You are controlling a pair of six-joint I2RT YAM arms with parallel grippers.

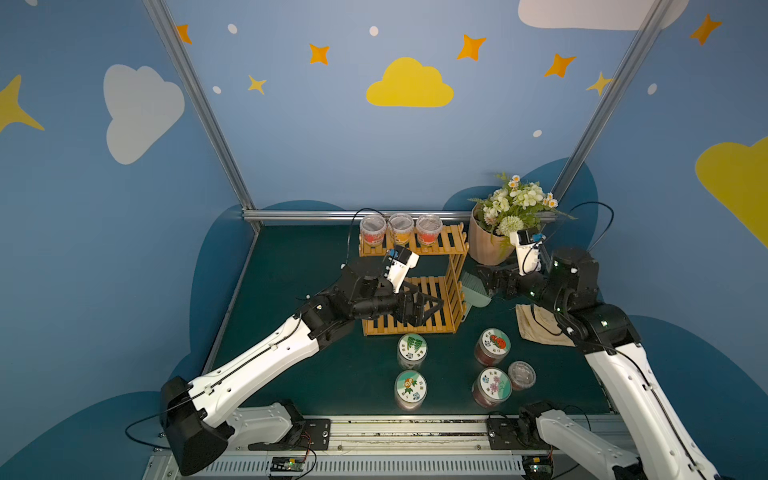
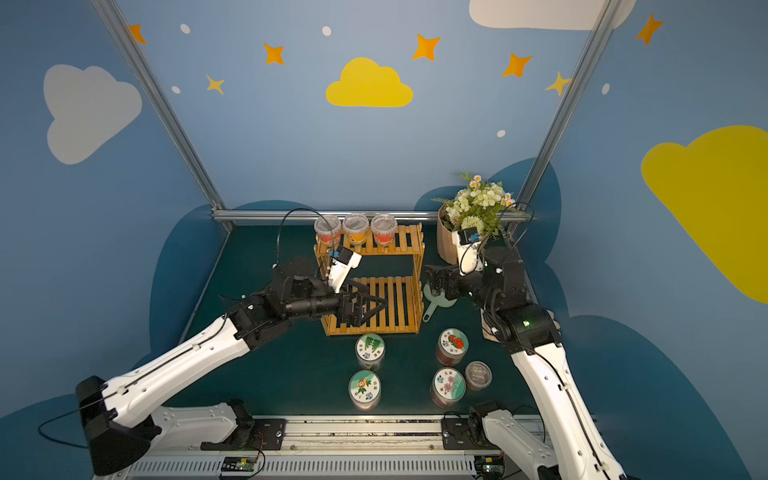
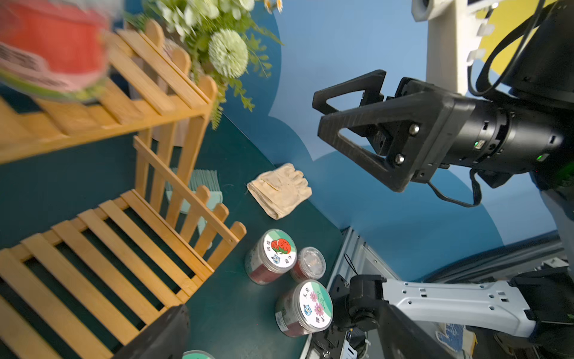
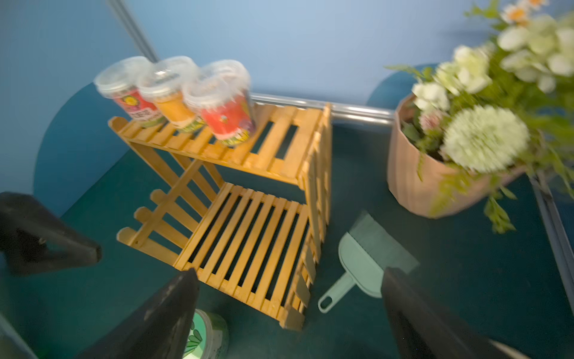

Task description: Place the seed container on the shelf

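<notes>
A wooden two-tier shelf (image 1: 453, 324) stands at the back, three labelled seed cups (image 2: 383, 231) on its top and its lower tier bare. Lidded containers stand on the table in front: tree label (image 1: 413, 346), tomato label (image 1: 497, 342), flower label (image 1: 495, 385), another (image 1: 410, 388) and a small clear-lidded one (image 1: 521, 374). My left gripper (image 1: 425, 309) hangs over the lower tier, apparently open and empty. My right gripper (image 2: 440, 280) is raised right of the shelf, open, its blurred fingertips framing nothing held in the right wrist view.
A potted flower (image 4: 454, 173) stands behind right of the shelf, a hand brush (image 4: 364, 269) beside the shelf, folded gloves (image 3: 278, 188) at the right. The table left of the shelf is clear.
</notes>
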